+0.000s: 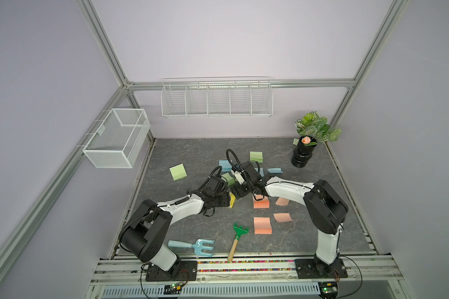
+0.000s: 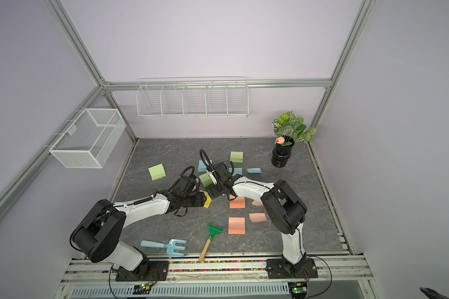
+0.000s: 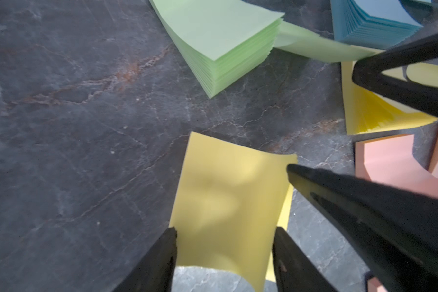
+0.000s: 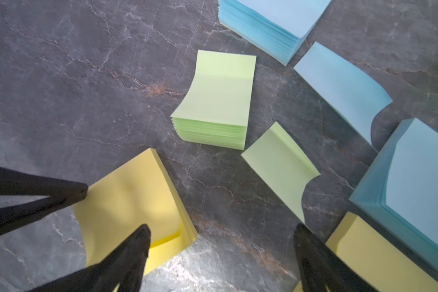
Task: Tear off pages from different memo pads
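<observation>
My open left gripper is over a yellow pad (image 3: 228, 199), whose top sheet curls along one side. My open right gripper is just right of it; in the right wrist view that yellow pad (image 4: 126, 204) is at lower left, with dark tips of the other gripper touching or near it. A second yellow pad (image 4: 374, 253) is at lower right. A green pad (image 4: 214, 87) has a loose green sheet (image 4: 279, 170) beside it. Blue pads (image 4: 418, 185) and a loose blue sheet (image 4: 340, 92) lie further right and behind.
Pink pads (image 1: 262, 225) and loose pink sheets (image 1: 282, 217) lie right of centre. A blue fork (image 1: 203, 247) and green rake (image 1: 239, 231) lie at the front. A potted plant (image 1: 301, 155) stands back right; baskets (image 1: 117, 139) hang on the walls.
</observation>
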